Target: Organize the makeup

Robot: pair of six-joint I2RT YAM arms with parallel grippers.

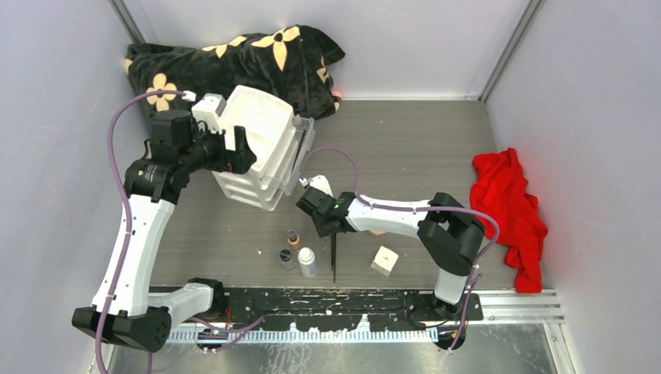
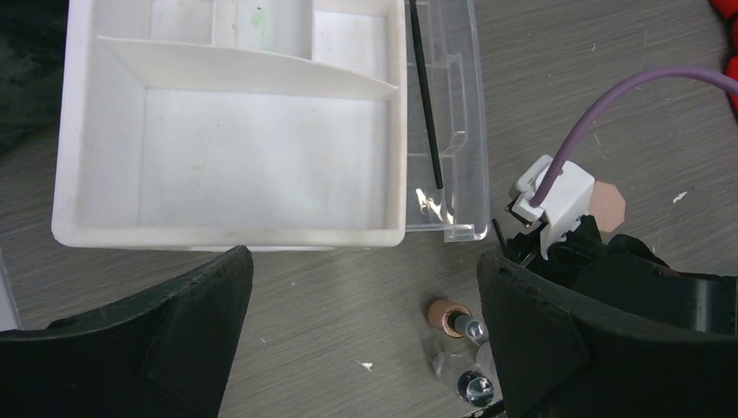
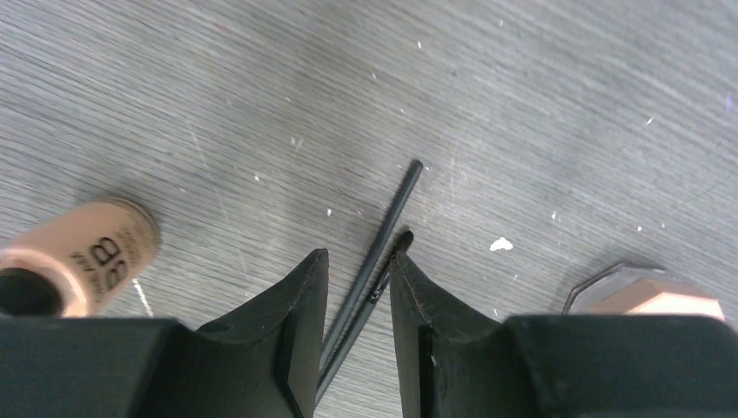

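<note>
Two thin dark sticks (image 3: 374, 244) lie side by side on the table beneath my right gripper, whose fingertips stand apart over them, holding nothing visible. A foundation bottle (image 3: 91, 257) lies left of them in the right wrist view; a clear dark-topped bottle (image 1: 287, 260) and a white bottle (image 1: 307, 263) stand near the front in the top view. My left gripper hangs open over the white organizer (image 2: 261, 161), whose clear side tray (image 2: 461, 200) holds a long dark stick (image 2: 426, 104).
A cream block (image 1: 384, 260) sits at the front right, a red cloth (image 1: 507, 218) along the right edge. A dark flowered blanket (image 1: 234, 54) lies behind the organizer. The back right of the table is clear.
</note>
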